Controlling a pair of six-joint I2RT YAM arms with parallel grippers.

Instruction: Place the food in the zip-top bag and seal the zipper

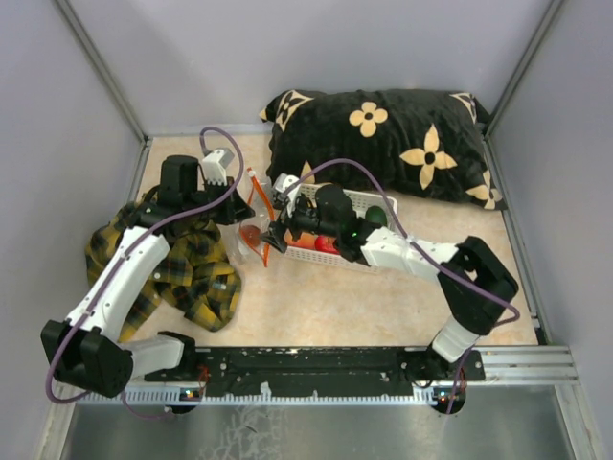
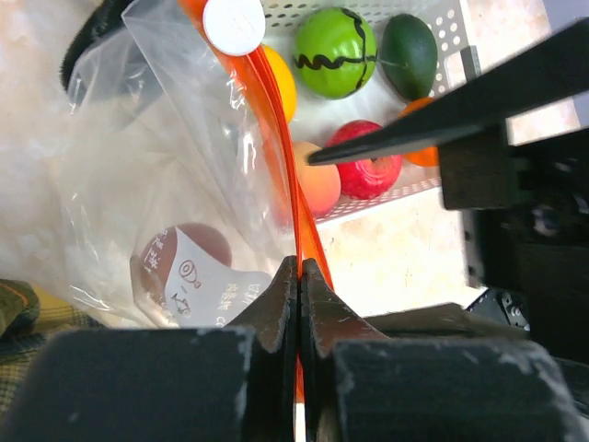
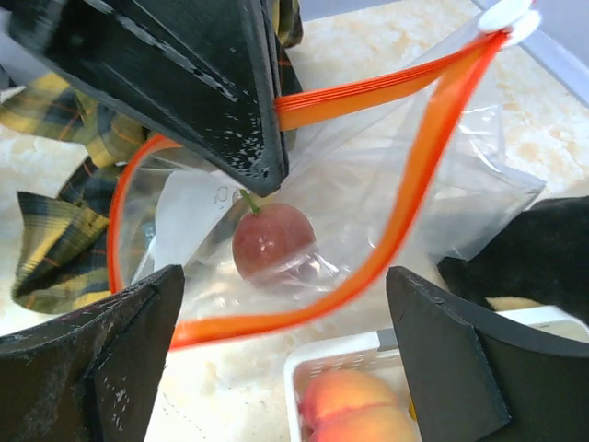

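The clear zip top bag [image 2: 120, 175] has an orange zipper edge and a white slider [image 2: 233, 25]. My left gripper is shut on one side of that orange edge [image 3: 359, 94]. The bag's mouth gapes toward my right gripper, which stands open with nothing between its fingers. Inside the bag lies a dark red round fruit [image 3: 273, 239] with a green stem, behind the clear film. The near orange rim [image 3: 304, 311] crosses in front of the right fingers' gap. From above, the fruit shows between both grippers [image 1: 250, 234].
A white basket [image 1: 335, 259] to the right holds a peach [image 2: 317, 180], a red apple [image 2: 370, 166], a green striped ball [image 2: 336, 53] and an avocado [image 2: 409, 55]. Plaid cloth [image 1: 196, 278] lies left and a black floral cushion [image 1: 383, 144] behind. The front table is clear.
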